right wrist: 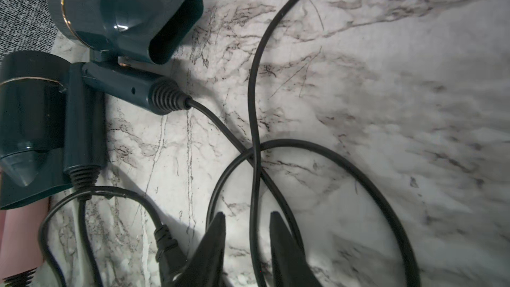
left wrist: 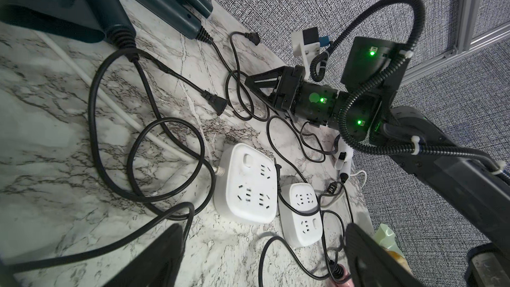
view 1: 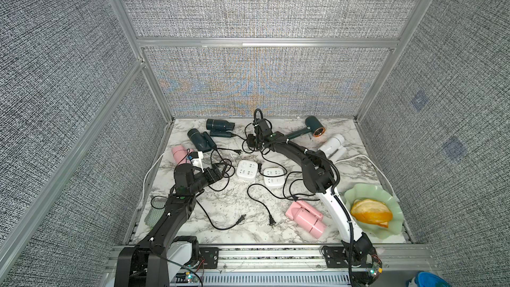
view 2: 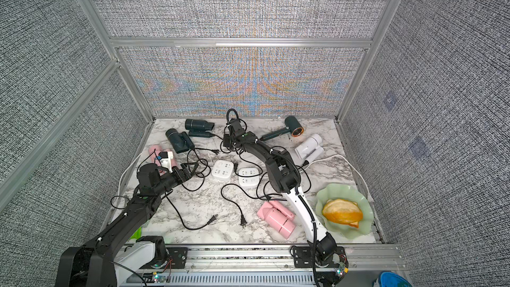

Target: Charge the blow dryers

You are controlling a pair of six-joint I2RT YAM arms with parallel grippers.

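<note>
Two white power strips [view 1: 247, 169] [view 1: 273, 177] sit mid-table among tangled black cords. Dark green dryers [view 1: 217, 125] [view 1: 197, 139] lie back left, one more [view 1: 314, 126] back right, pink ones [view 1: 308, 219] [view 1: 179, 154] front right and far left, a white one [view 1: 332, 144] at the right. My left gripper [view 1: 219, 171] stands open left of the strips, nothing between its fingers. My right gripper is part open, low at the back centre, over a black cord [right wrist: 254, 127] that runs between its fingertips; whether it touches is unclear. A plug [left wrist: 215, 101] lies near the left dryers.
A green scalloped bowl [view 1: 348, 202] with orange and cream contents stands front right. Cords cover much of the middle. Small bare marble patches [view 1: 212, 207] remain at the front left.
</note>
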